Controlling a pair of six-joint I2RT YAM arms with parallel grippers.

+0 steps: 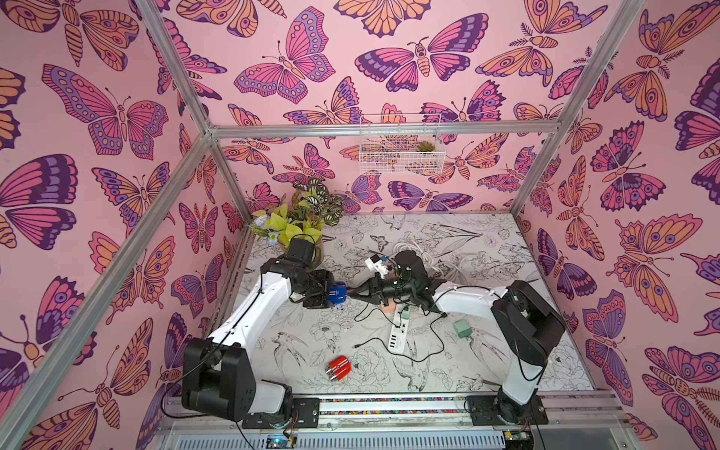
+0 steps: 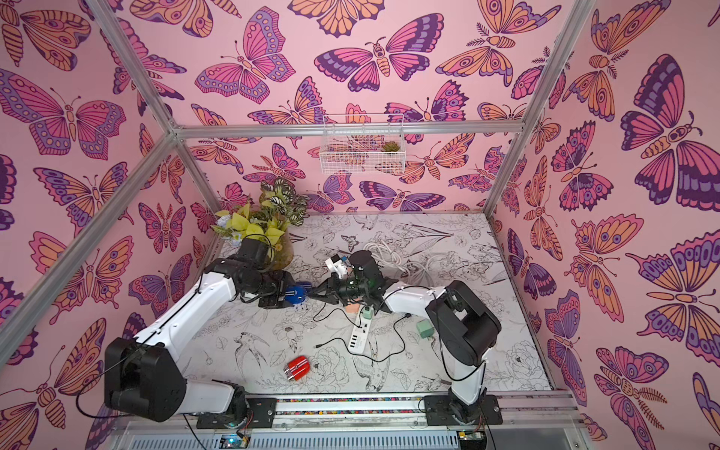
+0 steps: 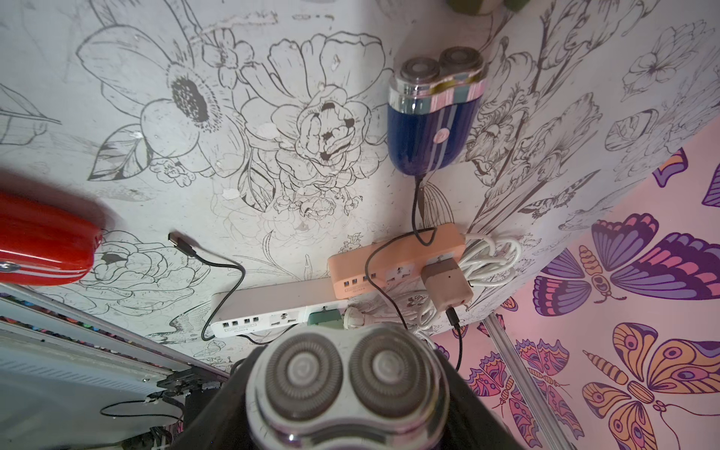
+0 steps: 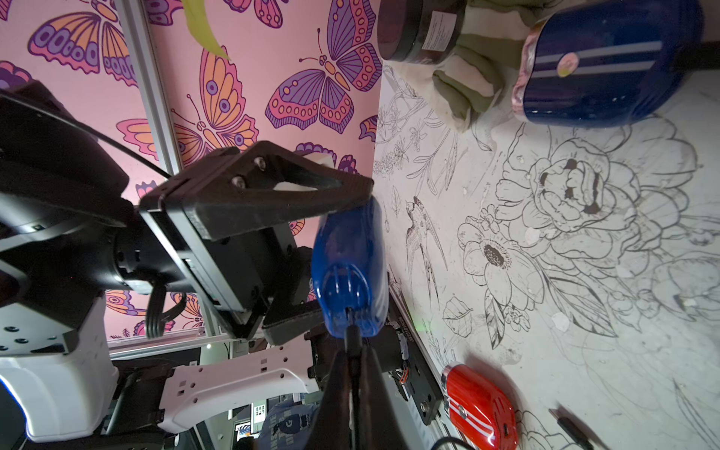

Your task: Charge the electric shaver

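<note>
A blue electric shaver is between the fingers of my left gripper (image 1: 330, 292); in the left wrist view its two heads (image 3: 346, 386) fill the bottom, and whether the fingers press on it is unclear. My right gripper (image 1: 358, 294) is shut, its tips at that shaver's bottom end, with a dark plug or cable tip seemingly there. A second blue shaver (image 3: 431, 131) lies on the table with a cable attached. A red shaver (image 1: 337, 367) lies at the front.
A white power strip (image 1: 397, 337), an orange strip (image 3: 352, 266), loose black cables and a green adapter (image 1: 462, 327) lie centre-right. Plants (image 1: 292, 217) stand at back left. The table's front middle is fairly clear.
</note>
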